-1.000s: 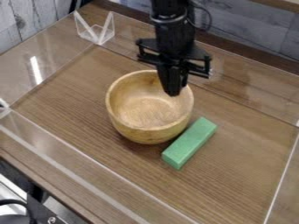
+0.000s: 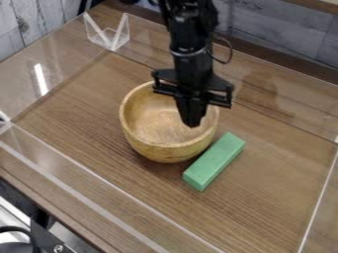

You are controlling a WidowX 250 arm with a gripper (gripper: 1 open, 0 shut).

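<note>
My black gripper (image 2: 196,113) hangs over a round wooden bowl (image 2: 152,136) in the middle of the table (image 2: 79,158). It is shut, with nothing visible between its fingers, which reach down over the bowl's right part. A green oblong block (image 2: 212,162) lies on the table just to the right and front of the bowl.
Clear plastic fittings stand at the table's left edge and upper left. A black round object (image 2: 16,237) is at the lower left corner. The rest of the wooden table is bare.
My gripper has come down over the bowl. The bowl and green block look unmoved.
</note>
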